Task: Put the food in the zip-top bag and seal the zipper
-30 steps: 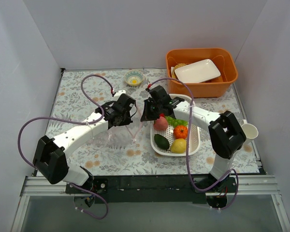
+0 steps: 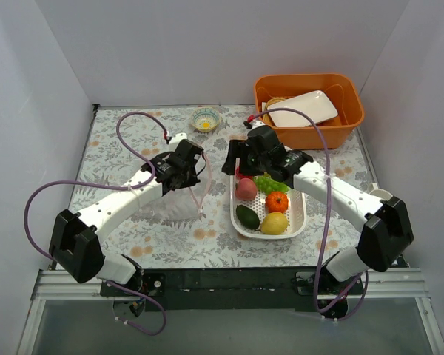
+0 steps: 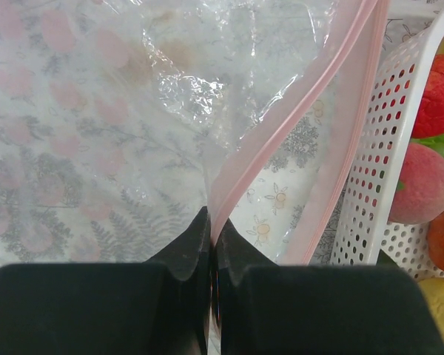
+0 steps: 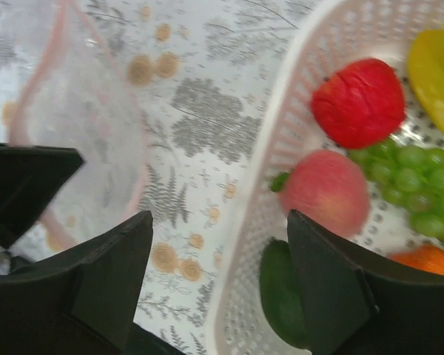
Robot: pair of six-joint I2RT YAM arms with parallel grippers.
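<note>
A clear zip bag [image 3: 163,140] with pink zipper strips lies on the flowered cloth left of the white basket [image 2: 300,222]. In the left wrist view its mouth gapes, and one pink strip runs between the fingertips of my left gripper, shut on it. My right gripper hangs open over the basket's left edge, nothing between its fingers. The basket holds a peach [image 4: 325,192], a red food [image 4: 359,102], green grapes [image 4: 414,177], a dark green food [image 4: 283,296], an orange-red pumpkin [image 2: 277,202] and a yellow food [image 2: 274,223].
A small patterned bowl [image 2: 206,120] sits at the back. Behind the basket stands an orange bin [image 2: 311,135] with a white tray [image 2: 303,110] in it. A white cup [image 2: 379,191] is at far right, partly hidden by my right arm. Front-left cloth is clear.
My right gripper has opened and moved right, away from the bag's edge. My left gripper has moved slightly left.
</note>
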